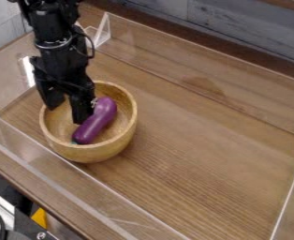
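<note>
A wooden bowl (120, 141) stands at the lower left of the table with a purple eggplant (95, 122) lying in it. My black gripper (65, 97) hangs over the bowl's left side, left of the eggplant, open; its fingertips are dark and partly hard to make out against the arm. The eggplant rests apart from the gripper, as far as can be seen.
The wooden table (213, 141) is clear to the right and behind the bowl. A grey wall (218, 28) runs along the back. The table's left edge lies close beside the bowl.
</note>
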